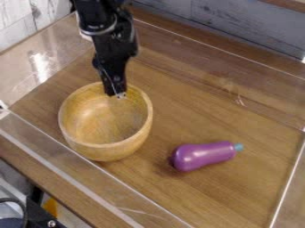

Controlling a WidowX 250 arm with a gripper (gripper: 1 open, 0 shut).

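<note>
My gripper (113,89) is shut, pointing down just above the back rim of a yellow bowl (102,134) at the left of the table, with nothing visible between its fingers. A purple eggplant-like object (202,155) with a light blue tip lies on the wood to the right of the bowl, apart from the gripper.
The wooden table (226,98) is clear behind and to the right of the eggplant. A pale wall edge runs along the back, and the table's edge shows at the lower left.
</note>
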